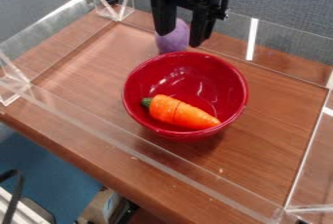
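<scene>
A red bowl [216,82] sits in the middle of the wooden tabletop, with an orange carrot [185,113] lying inside it. A purple round object [173,41] stands behind the bowl. My black gripper [182,29] hangs at the top centre, above and beyond the bowl, its two fingers spread apart on either side of the purple object's upper part as seen from the camera. Whether it is touching that object cannot be told.
Clear acrylic walls [279,38] edge the wooden workspace [78,67]. The left part of the tabletop and the area right of the bowl are bare. A grey wall stands behind.
</scene>
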